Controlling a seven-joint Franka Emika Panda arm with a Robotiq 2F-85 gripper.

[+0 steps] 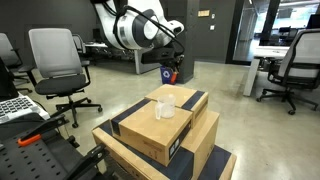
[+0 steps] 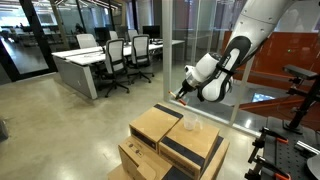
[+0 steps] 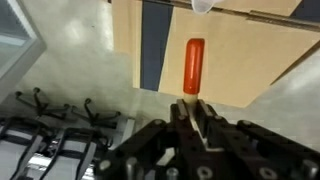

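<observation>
In the wrist view my gripper is shut on a slim red-orange object [image 3: 194,62], which sticks out past the fingertips. In exterior view 1 the red object [image 1: 174,77] hangs below the gripper [image 1: 175,68], in the air above the far side of the boxes. A pale, translucent cup [image 1: 166,103] stands on a cardboard box [image 1: 142,126]. Its lower end shows at the top edge of the wrist view. The red object is apart from the cup. Exterior view 2 shows the red object [image 2: 181,102] small, above the boxes.
Several cardboard boxes [image 2: 158,122] sit stacked, with dark tape on them. Another small clear container [image 1: 170,98] cannot be told apart surely from the cup. Office chairs [image 1: 58,70] stand on open floor farther off.
</observation>
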